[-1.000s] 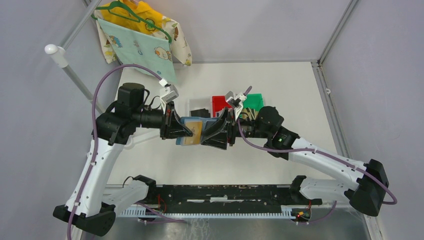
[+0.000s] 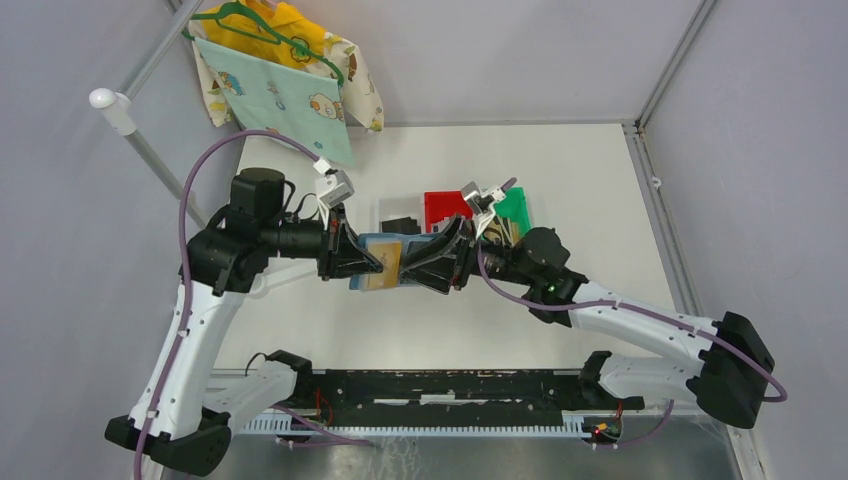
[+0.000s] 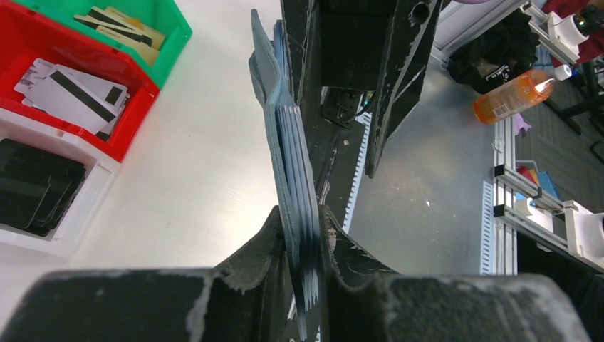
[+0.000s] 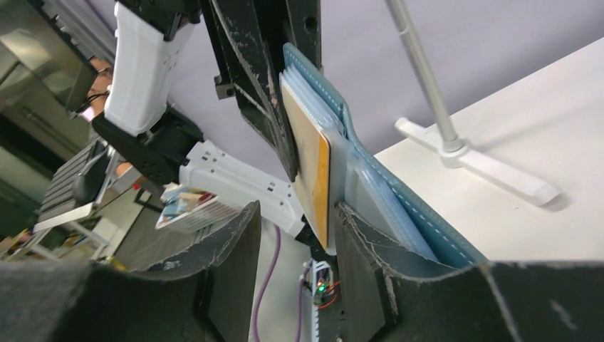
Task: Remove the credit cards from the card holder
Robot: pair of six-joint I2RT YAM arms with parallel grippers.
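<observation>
The blue card holder (image 2: 367, 241), with clear sleeves and a gold card (image 2: 383, 266) facing out, hangs upright above the table between my two arms. My left gripper is shut on the holder (image 3: 283, 135), which appears edge-on with its sleeves stacked. From the other side comes my right gripper, its fingers apart. In the right wrist view the lower edge of the gold card (image 4: 306, 153) falls between its fingertips, with a gap on the left. Whether the right-hand finger touches the sleeve, I cannot tell.
Behind the arms stand a white bin (image 3: 96, 187) with black cards, a red bin (image 3: 135, 132) with white cards and a green bin (image 3: 174, 39) with gold cards. A white stand foot (image 4: 513, 174) rests on the table. The front table area is clear.
The right arm and its wrist have shifted and turned slightly, the gripper's tips staying by the holder. My left gripper and the holder have moved very slightly left.
</observation>
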